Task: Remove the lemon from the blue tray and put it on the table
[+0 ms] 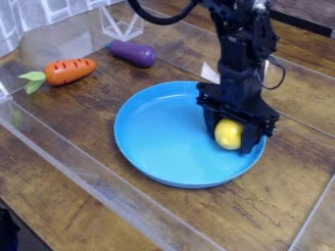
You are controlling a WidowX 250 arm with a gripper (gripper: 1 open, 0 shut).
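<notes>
The yellow lemon (228, 134) is at the right side of the blue tray (164, 142), partly hidden by my black gripper (232, 135). My gripper reaches down from the top right, its fingers on both sides of the lemon, low over the tray. Whether the fingers press on the lemon or only stand around it cannot be told. The lemon appears still down at the tray's surface, with no clear gap visible beneath it.
An orange toy carrot (69, 72) with green leaves lies at the upper left, and a purple eggplant (131, 53) lies at the top. Bare wooden table (66, 123) shows left of the tray. Below the tray is more free table.
</notes>
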